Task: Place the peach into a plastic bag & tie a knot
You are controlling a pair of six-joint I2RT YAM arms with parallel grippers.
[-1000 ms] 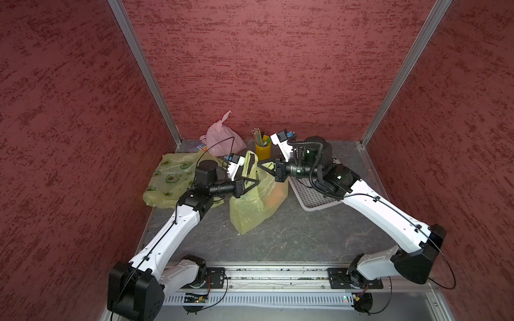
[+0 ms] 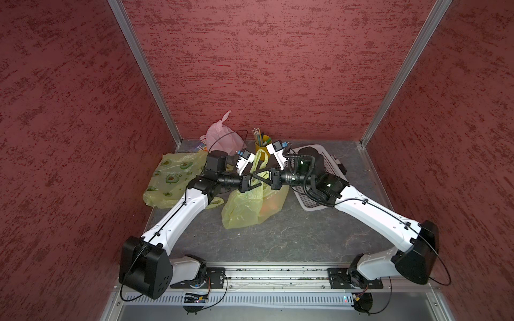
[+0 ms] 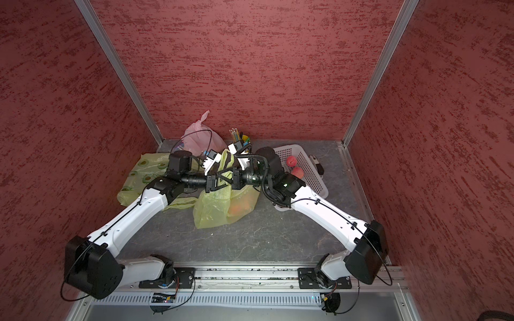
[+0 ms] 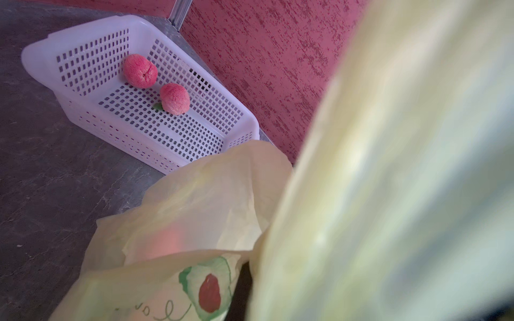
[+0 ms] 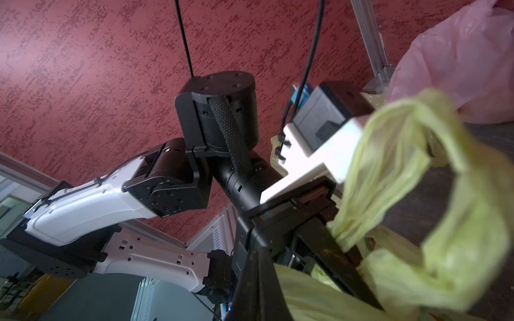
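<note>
A yellow-green plastic bag (image 2: 243, 208) hangs just over the table, its top gathered between my two grippers. Through its film a peach (image 3: 243, 204) shows as an orange-pink patch in the lower right. My left gripper (image 2: 260, 185) is shut on one side of the bag's top; a handle loop (image 5: 455, 214) rises beside it in the right wrist view. My right gripper (image 2: 253, 175) comes from the opposite side, shut on the other part of the top. The two sets of fingertips overlap, partly hiding the film they pinch.
A white basket (image 4: 128, 115) with two peaches (image 4: 175, 99) stands to the right. Another printed bag (image 2: 174, 176) lies flat at left. Behind are a pink bag (image 2: 223, 138) and a yellow pencil cup (image 2: 261, 145). The front table is clear.
My left gripper has moved right, so the fingertips now cross. The right gripper shifted left and down. The bag has swung left.
</note>
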